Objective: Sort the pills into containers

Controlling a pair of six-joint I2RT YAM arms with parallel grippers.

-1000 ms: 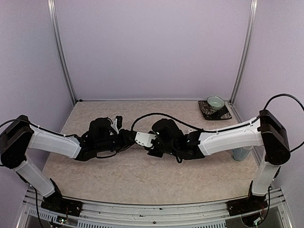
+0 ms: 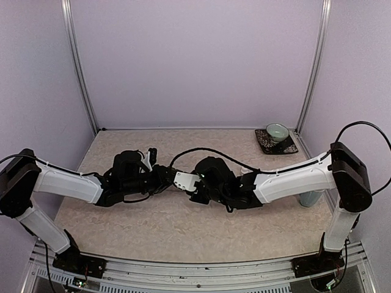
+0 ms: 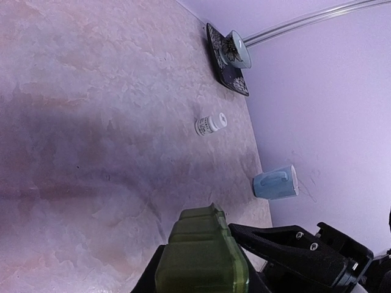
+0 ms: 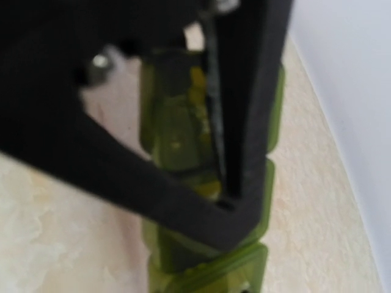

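Observation:
My two grippers meet over the middle of the table, left gripper (image 2: 165, 177) and right gripper (image 2: 186, 182). In the left wrist view a green segmented pill box (image 3: 201, 256) is held up in the left gripper, which is shut on it. The right wrist view, blurred, shows the right gripper's black fingers close over the same green box (image 4: 269, 189), with yellow bits visible inside it; whether they touch it is unclear. A white pill bottle (image 3: 210, 124) stands upright on the table.
At the back right stands a dark patterned tray (image 2: 264, 143) with a green bowl (image 2: 277, 131) on it. A blue mug (image 2: 310, 199) is at the right edge, partly behind the right arm. The front of the table (image 2: 183, 235) is clear.
The right arm and its cable have shifted very slightly over the last second. The left arm stays where it was.

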